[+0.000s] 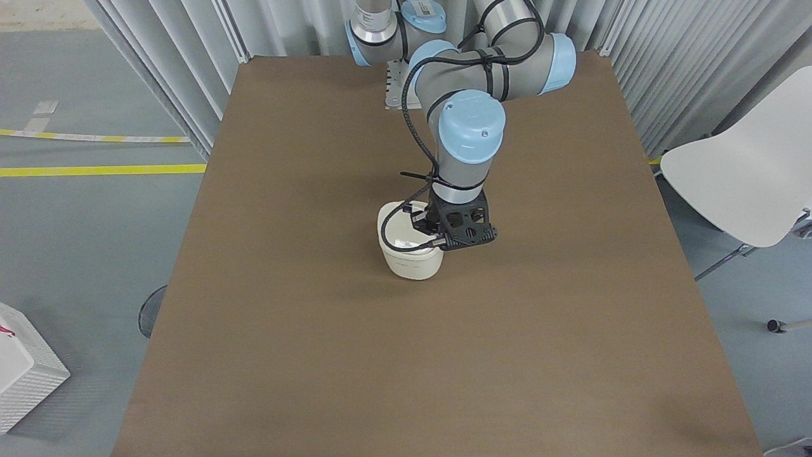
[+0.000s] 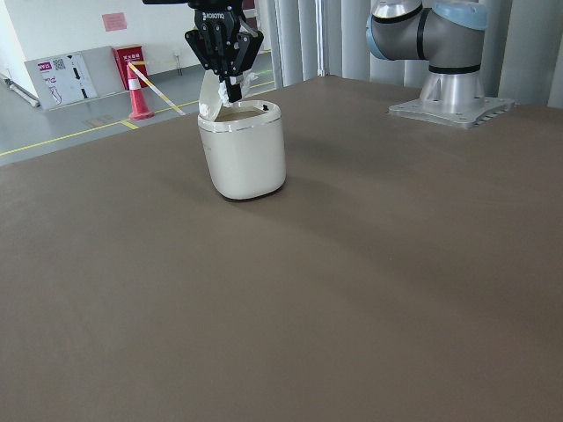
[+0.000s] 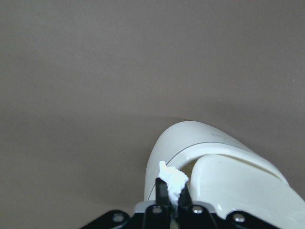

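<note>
A small white bin (image 2: pixel 243 160) stands on the brown table with its lid (image 3: pixel 238 186) tilted up and the opening partly showing. My gripper is above its right edge, shut on a crumpled white tissue (image 3: pixel 172 179) that pokes out between the black fingers. In the left view the tissue shows just above the bin's rim beside the raised lid. In the front view the gripper body hides much of the bin's top.
The brown table (image 1: pixel 304 343) is otherwise clear. My own arm's base (image 2: pixel 450 107) stands at the back. A white chair (image 1: pixel 738 160) is beside the right edge, off the table.
</note>
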